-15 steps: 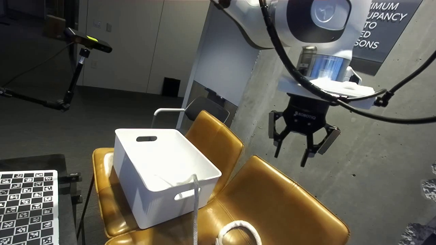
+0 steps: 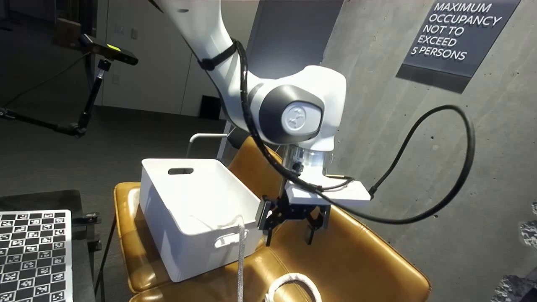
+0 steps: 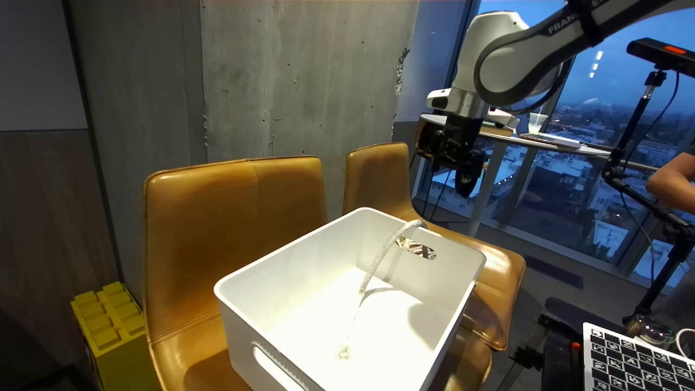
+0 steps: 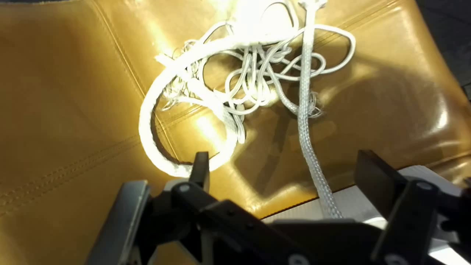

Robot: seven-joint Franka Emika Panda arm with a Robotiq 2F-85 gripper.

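My gripper [image 2: 289, 241] hangs open above the tan chair, with nothing between its fingers. A white bin [image 2: 161, 226] stands on the chairs to the left of it in exterior view 1. One grey rope [image 2: 241, 266] drapes over the bin's near wall and down onto the seat; its other end [image 3: 370, 277] lies inside the bin. On the seat rests a thick white rope loop [image 2: 294, 277]. The wrist view shows that loop [image 4: 148, 119] lying against a tangle of thin white cord [image 4: 254, 81], and the grey rope [image 4: 304, 110] running between my fingers' directions, below them.
Chair backs [image 3: 244, 228] rise beside the bin, with a concrete wall [image 3: 293, 84] behind. A black-and-white marker board [image 2: 32, 256] lies at the left, near a camera on a stand [image 2: 108, 50]. A yellow block-shaped box [image 3: 114, 319] stands on the floor.
In exterior view 1 my arm has moved left and down, bringing the gripper from in front of the wall to near the bin's right side. The bin and ropes there look unmoved.
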